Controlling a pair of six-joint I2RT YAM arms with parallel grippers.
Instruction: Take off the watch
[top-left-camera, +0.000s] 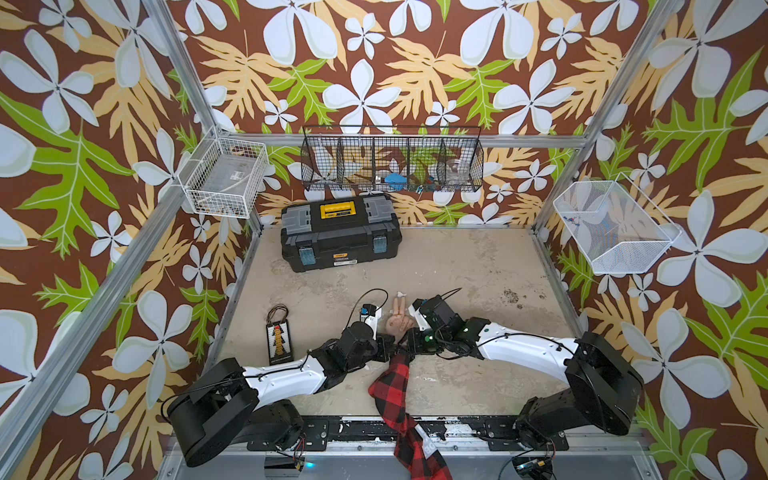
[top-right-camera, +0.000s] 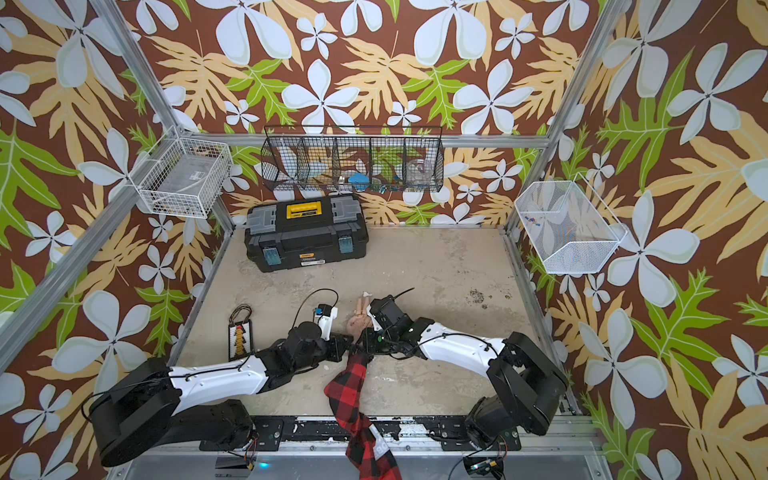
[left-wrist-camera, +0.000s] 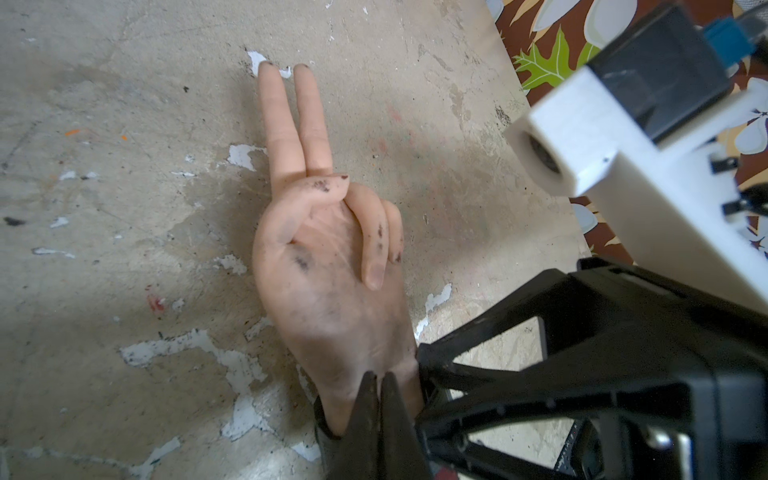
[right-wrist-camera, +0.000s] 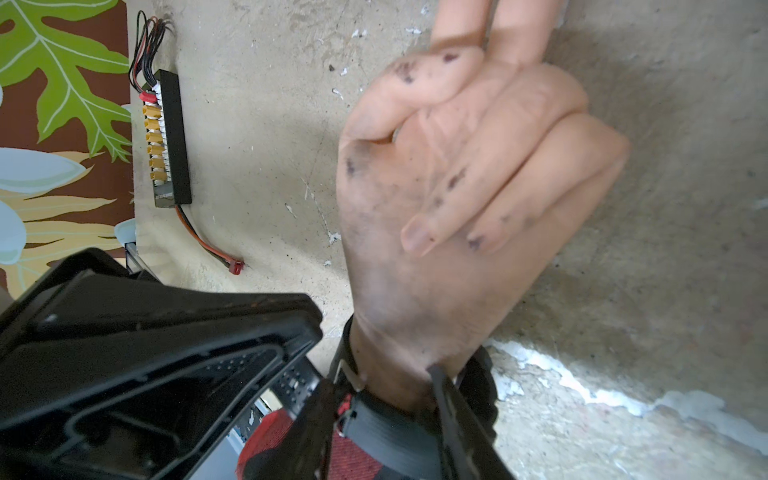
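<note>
A mannequin hand (left-wrist-camera: 336, 296) lies palm up, two fingers extended, its sleeve in red plaid. Round its wrist runs a dark watch strap (right-wrist-camera: 392, 436) with a metal buckle (right-wrist-camera: 345, 374) on one side. My left gripper is shut at the wrist; whether strap is pinched between its tips cannot be made out. From the other side, my right gripper stands part open over the wrist, its two fingers apart with the strap showing between them. The watch face is not visible.
A black toolbox (top-left-camera: 341, 232) stands at the back left of the table. Left of the arms lies a small connector board (top-left-camera: 279, 341) with cables. Wire baskets hang on the walls. The table's right side (top-left-camera: 496, 272) is clear.
</note>
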